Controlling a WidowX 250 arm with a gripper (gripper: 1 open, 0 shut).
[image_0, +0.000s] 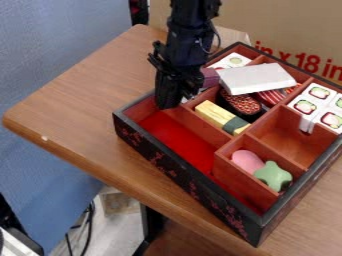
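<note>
My black gripper (168, 88) reaches down at the upper-left corner of a dark patterned box (214, 190) with red compartments. Its fingertips are low by the left end of the empty red compartment (181, 137); whether they are open or hold anything is hidden. A small purple piece (210, 79) shows just right of the gripper. The box also holds a yellow bar (217, 114), dark red round pieces, a white flat piece (254, 78), white printed pieces (314, 104), a pink piece (246, 159) and a green star (271, 175).
The wooden table (74, 115) is clear left of the box. A cardboard sheet (281, 28) stands behind it. Blue fabric (47, 45) lies beyond the table's left edge, above floor clutter with cables.
</note>
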